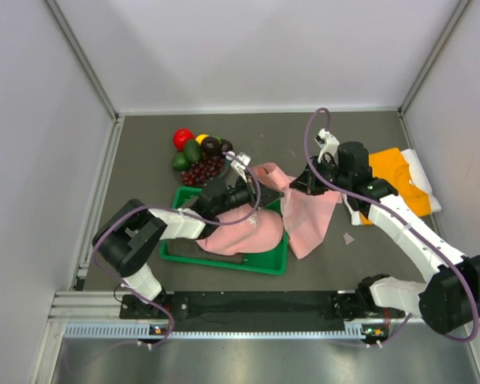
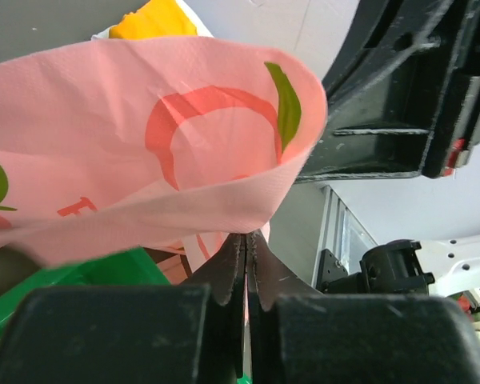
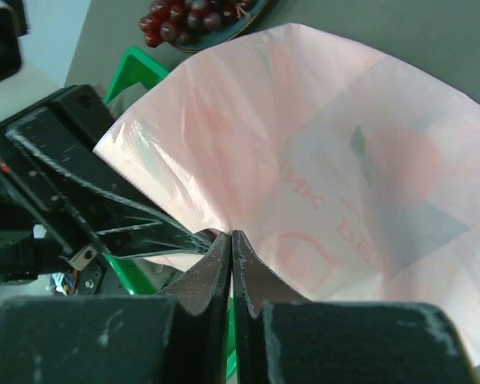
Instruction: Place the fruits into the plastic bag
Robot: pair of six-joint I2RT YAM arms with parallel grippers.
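Observation:
A pink plastic bag hangs between my two grippers and down to the table; it fills much of both wrist views. My left gripper is shut on its edge over the green tray. My right gripper is shut on the bag's edge too, close beside the left one. Fruits lie at the back left: a red one, green ones, dark round ones, a yellow one partly hidden, and grapes on a blue plate.
More pink material lies in the tray. Orange and white cloths or bags lie at the right. Bare table shows at the back middle and the front right.

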